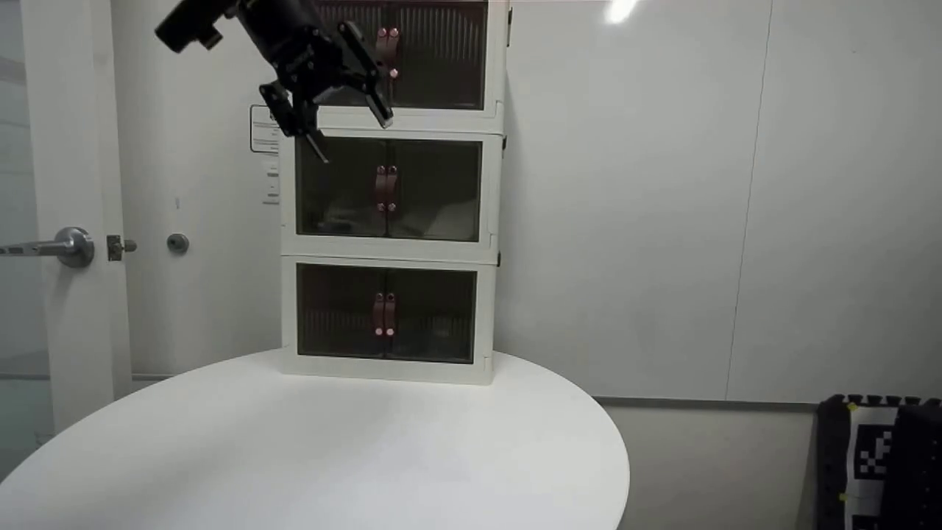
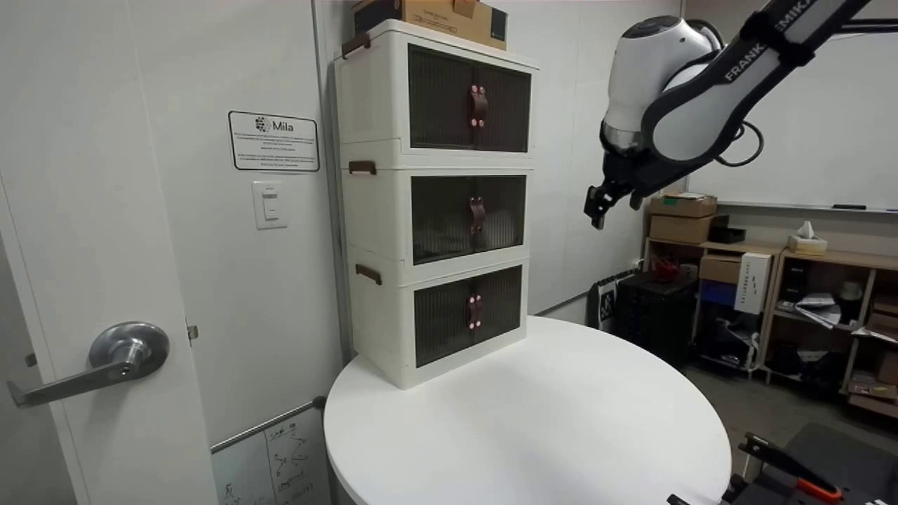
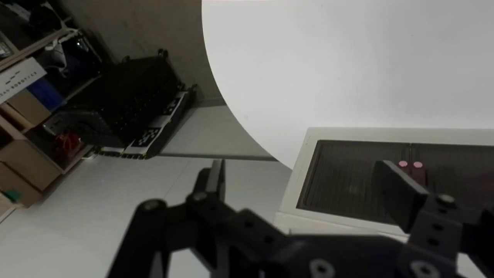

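My gripper (image 1: 355,140) hangs in the air in front of the cabinet stack, its fingers spread and nothing between them. In the wrist view the two fingers of the gripper stand wide apart, with a cabinet door (image 3: 352,180) and wall behind them. Three white cabinets are stacked: a bottom one (image 1: 388,369), a middle one (image 1: 388,249) and a top one (image 1: 406,119). Each has dark double doors with reddish-brown pull straps, and all the doors look closed. From the side, the gripper (image 2: 616,212) is to the right of the stack, clear of it.
The round white table (image 2: 539,421) has a bare top in front of the stack. A cardboard box (image 2: 454,21) lies on the top cabinet. At the left is a door with a metal handle (image 2: 126,353). Shelves (image 2: 758,252) stand at the far right.
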